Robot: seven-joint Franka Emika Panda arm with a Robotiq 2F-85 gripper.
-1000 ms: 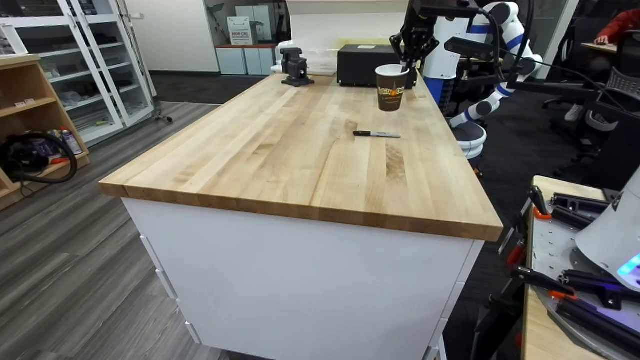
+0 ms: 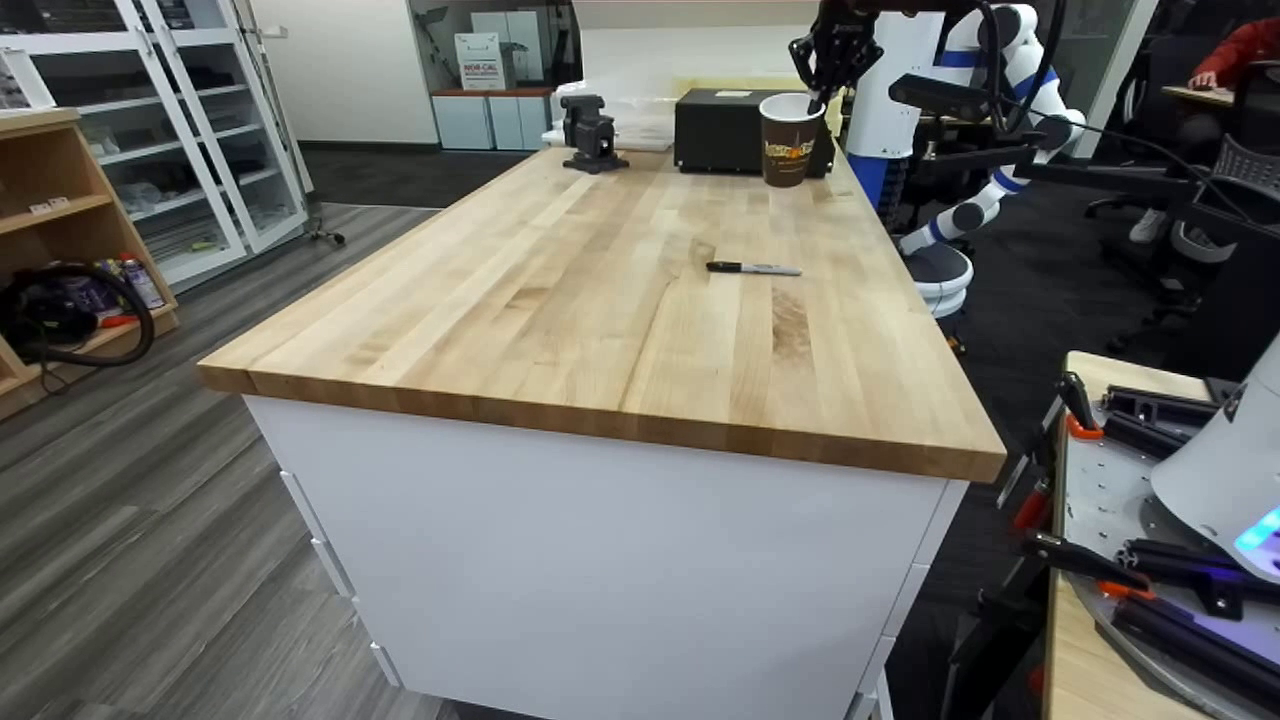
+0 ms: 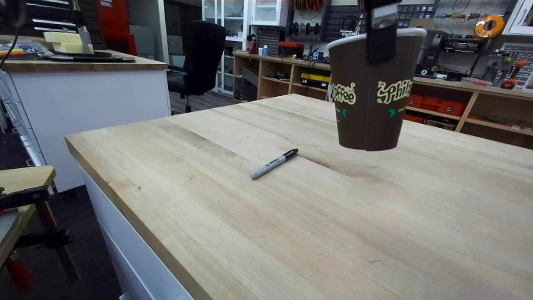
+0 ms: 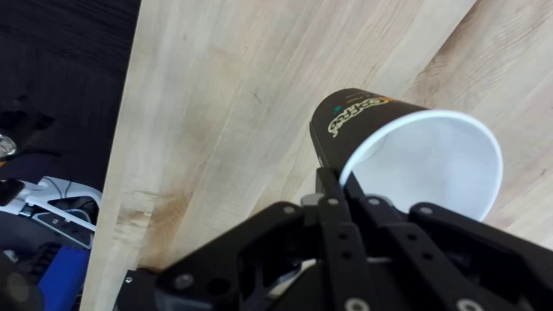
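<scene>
A brown paper cup (image 3: pixel 372 110) with a white rim and cream lettering hangs above the wooden table, its mouth up. In the wrist view, my gripper is shut on the wall of the cup (image 4: pixel 357 122), one finger inside and one outside the rim. The cup's inside (image 4: pixel 435 160) looks empty where it shows. On the tabletop lies a grey marker (image 3: pixel 274 164) with a black cap, apart from the cup. Exterior view 1 has the cup (image 2: pixel 789 144) near the far right of the table, in front of a black box.
The black box (image 2: pixel 732 130) and a small dark device (image 2: pixel 589 134) stand at the table's far end. Bare wood (image 2: pixel 540 300) covers most of the tabletop. The table's right edge (image 2: pixel 912 318) runs close by, with dark floor beyond it.
My gripper and the cup have risen, shifting slightly right in exterior view 1. The marker lies where it was.
</scene>
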